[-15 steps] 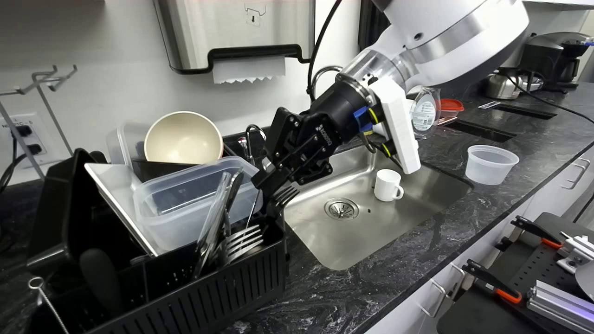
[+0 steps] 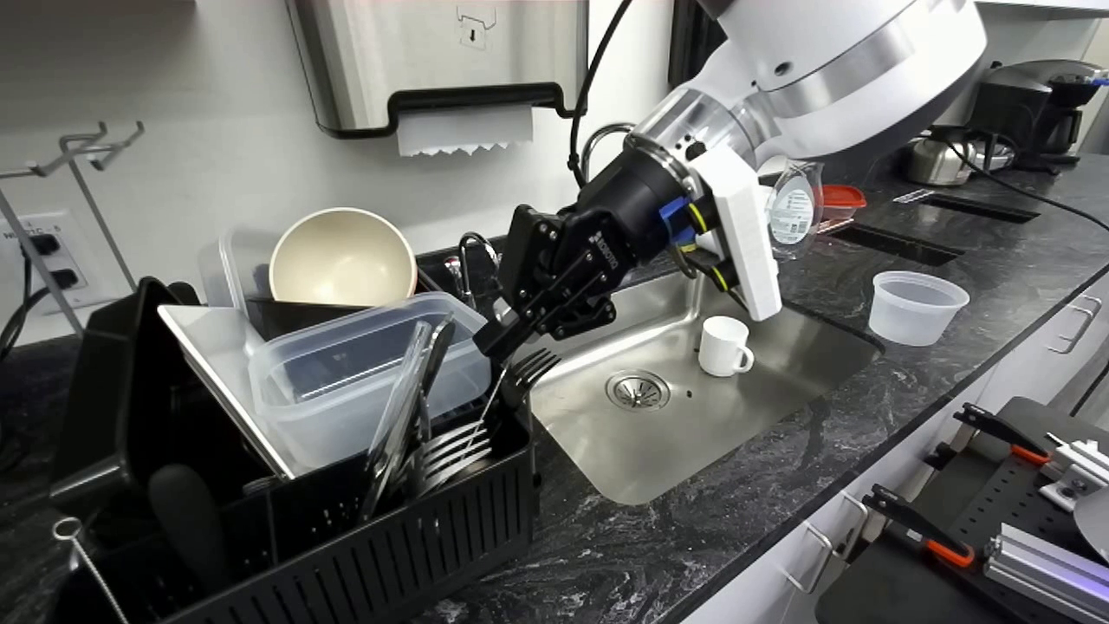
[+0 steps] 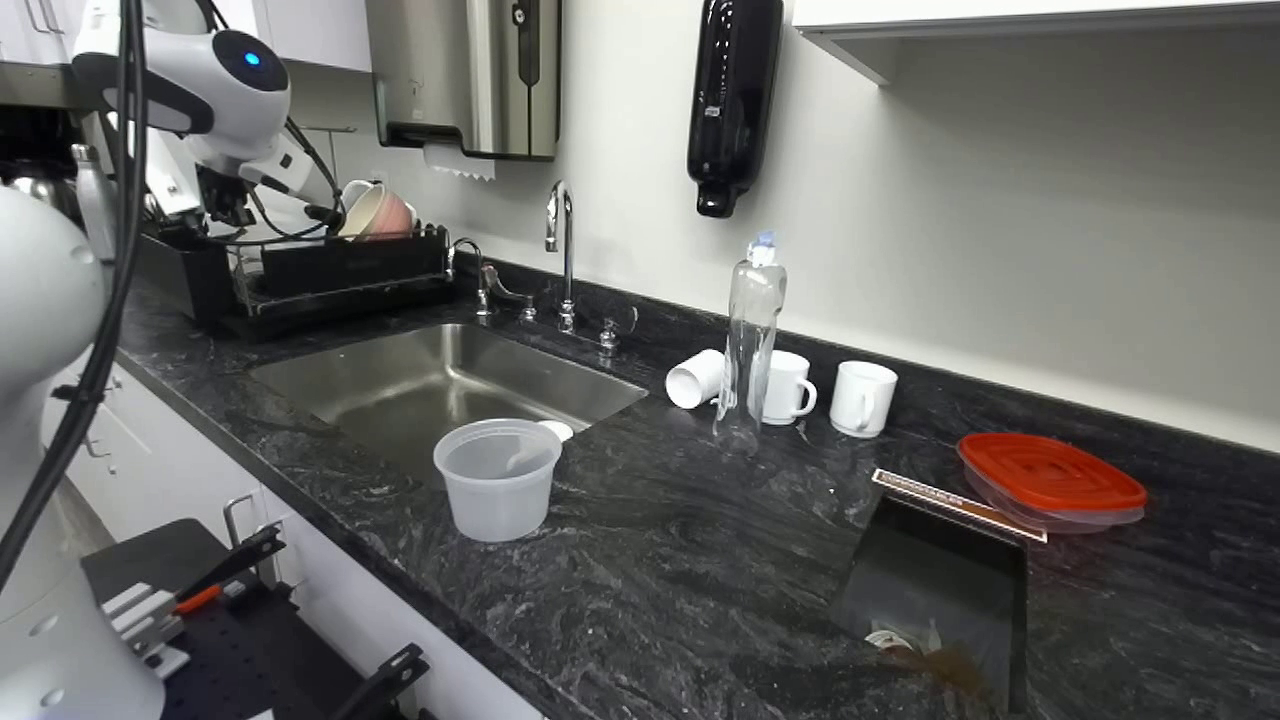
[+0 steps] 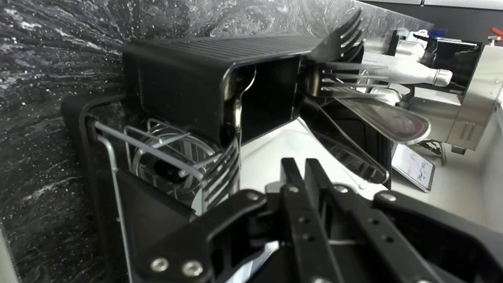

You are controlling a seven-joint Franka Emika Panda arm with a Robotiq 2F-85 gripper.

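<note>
Over the right end of the black dish rack, my gripper (image 2: 496,339) points down at the cutlery holder (image 2: 489,470). In the wrist view its fingers (image 4: 291,169) stand slightly apart, with a narrow gap and nothing visible between them. A fork (image 4: 222,177) leans out of the otherwise mostly empty holder compartment, left of the fingertips and apart from them in that view. More forks (image 4: 346,78) and a spoon (image 4: 401,120) stand in the neighbouring part of the holder. Exterior view 2 hides the fingertips behind the rack.
A clear plastic tub (image 2: 364,374), a cream bowl (image 2: 343,260) and a white tray (image 2: 223,380) crowd the rack. The sink (image 2: 624,458) beside it holds a white mug (image 2: 724,345). A translucent cup (image 2: 917,308) stands on the counter to the right.
The thin utensil stem below the fingertips now leans further right, where it stood more upright before. My gripper has stayed in about the same place.
</note>
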